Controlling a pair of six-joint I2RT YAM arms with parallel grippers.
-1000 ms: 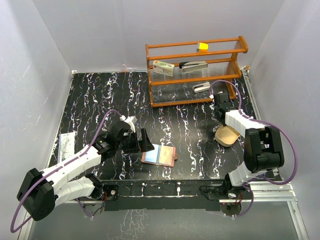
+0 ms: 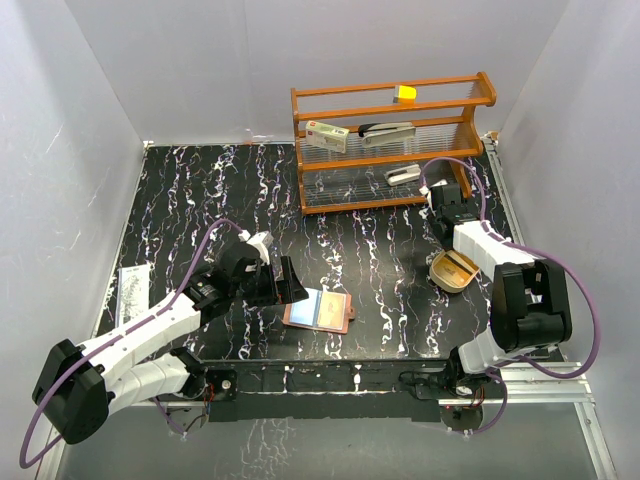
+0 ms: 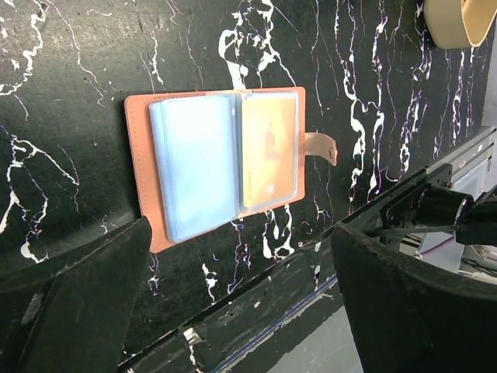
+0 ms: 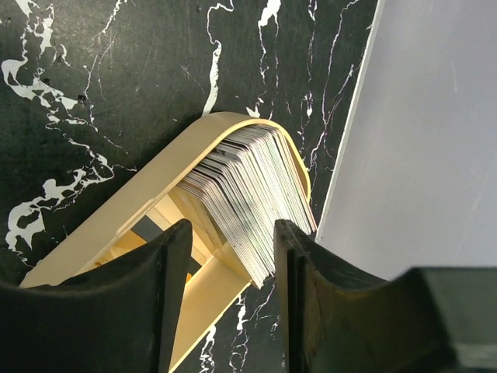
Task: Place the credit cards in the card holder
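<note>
The card holder (image 3: pixel 198 167) lies open on the dark marbled table. It has an orange-brown cover, blue-tinted sleeves on one side, and a yellowish card (image 3: pixel 268 148) behind clear plastic on the other. My left gripper hangs open above its near side, nothing between the fingers. In the right wrist view, a stack of thin cards (image 4: pixel 252 190) leans at one end of a cream rounded box (image 4: pixel 101 229). My right gripper is open over that box, fingertips close to the stack's lower edge; whether they touch it, I cannot tell.
A wooden rack (image 2: pixel 390 160) with a stapler (image 2: pixel 388 134) and small boxes stands at the back. A white panel (image 2: pixel 133 293) lies at the left. Table between the holder and the cream box is clear; the right wall is close to the right arm.
My right arm has shifted slightly to the right. Inside the cream box, a plain tan surface has given way to a darker opening with a yellowish strip. The left arm and card holder look still.
</note>
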